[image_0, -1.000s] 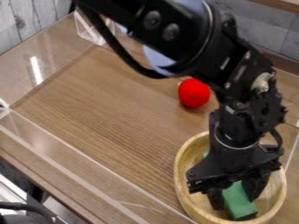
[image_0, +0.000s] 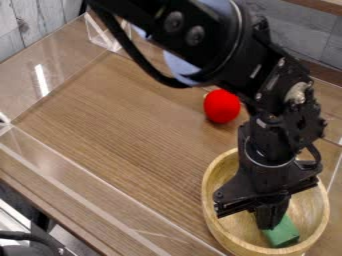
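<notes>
My black gripper (image_0: 267, 205) is lowered into a round wooden bowl (image_0: 218, 227) at the lower right, its fingers shut. A green block (image_0: 281, 232) lies in the bowl just below the fingertips, partly hidden by the gripper. Whether the fingertips touch it is unclear.
A red ball (image_0: 222, 106) sits behind the bowl on the wooden table (image_0: 114, 135). The left and middle of the table are clear, with the table edge at the lower left and a wall at the back.
The fingers have drawn together over the last second, and less of the green block shows, mostly at the bottom of the bowl below the gripper.
</notes>
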